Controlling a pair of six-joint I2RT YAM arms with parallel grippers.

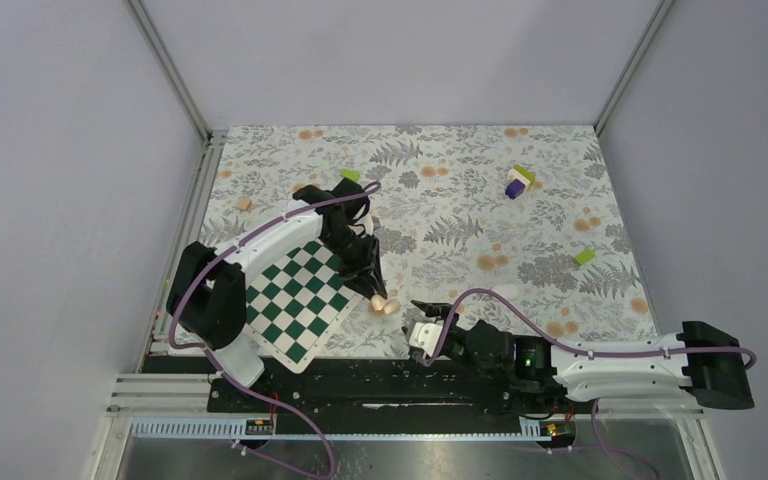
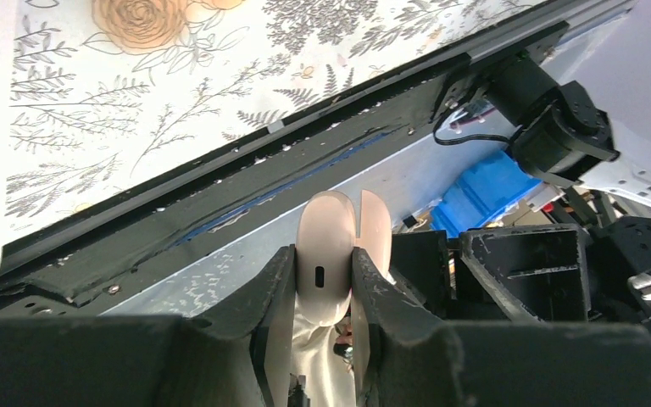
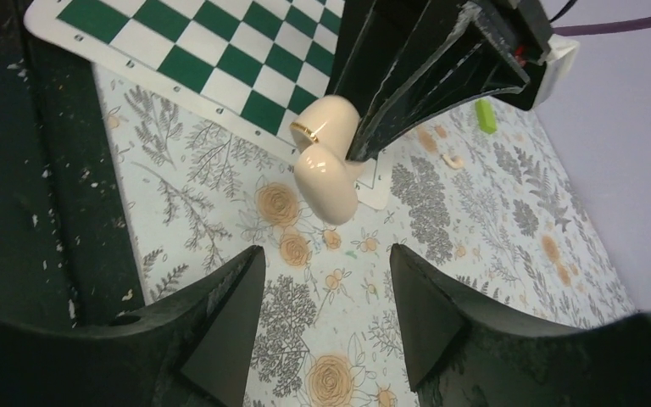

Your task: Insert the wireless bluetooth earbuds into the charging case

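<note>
The cream charging case is held in my left gripper over the table's front edge, its lid raised beside the body; in the right wrist view the case (image 3: 326,182) hangs at the tips of the black left fingers. My right gripper stands open just right of the case, nothing between its fingers. A white oblong object (image 1: 505,291) lies on the table to the right, partly behind the purple cable; a small cream piece (image 3: 453,159) lies beyond the case. Whether earbuds sit inside cannot be seen.
A green-and-white checkered board (image 1: 295,310) lies under the left arm. Small blocks stand at the back right (image 1: 517,183), with a green block (image 1: 584,257) at right and a tan block (image 1: 244,203) at left. The middle of the patterned table is clear.
</note>
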